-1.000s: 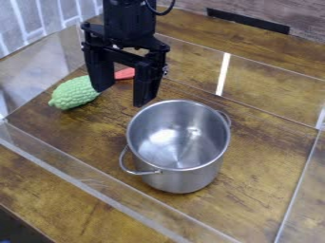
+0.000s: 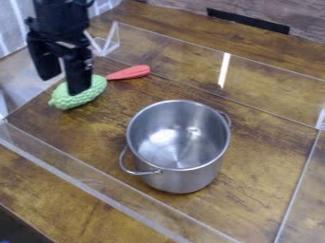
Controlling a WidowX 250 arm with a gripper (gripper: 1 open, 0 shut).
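Note:
My black gripper point(image 2: 61, 65) is at the upper left, open, its fingers pointing down just above a green knobbly toy point(image 2: 79, 92) that looks like a corn cob or similar vegetable. A red elongated object point(image 2: 129, 72) lies behind the green one, to its right. A steel pot point(image 2: 178, 171) with side handles stands upright at the center right, apart from both.
The wooden surface point(image 2: 267, 104) is clear right of and behind the pot. Clear plastic edges run along the left and front, and on the right.
My gripper has moved left from above the pot's back rim to over the green toy. The pot and both toys look unmoved.

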